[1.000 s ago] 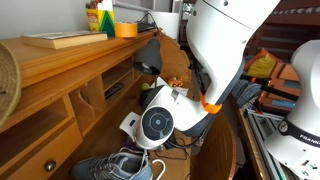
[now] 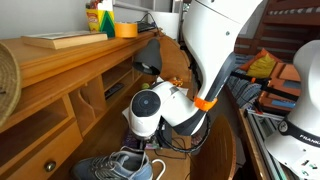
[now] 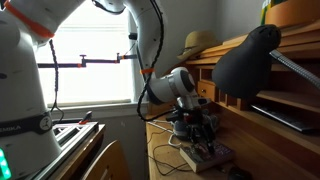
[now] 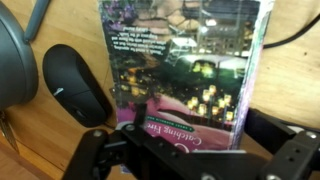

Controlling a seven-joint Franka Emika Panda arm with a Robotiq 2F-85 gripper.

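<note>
A book with a dark, lantern-lit cover and a pink patch [image 4: 185, 85] fills the middle of the wrist view. My open gripper stands over its near end, one finger by each long side, and the book is not clamped. Whether the fingers touch its edges I cannot tell. Seen in exterior view 2, the book [image 3: 207, 157] lies flat on the desk, partly hidden by the gripper [image 3: 200, 142] above it. In exterior view 1 the hand hides most of that spot.
A black mouse [image 4: 77, 86] lies left of the book, with a grey rounded object [image 4: 14, 65] beyond it. A grey shoe [image 2: 112, 166] sits close to the hand. Wooden shelves [image 2: 95, 90] back the desk, and a dark lamp shade [image 3: 246, 62] hangs nearby. Cables run across the desktop.
My hand has shifted slightly and tilted, its round camera-side face moving up and left in exterior view 1. The shoe and the shelf items have stayed put.
</note>
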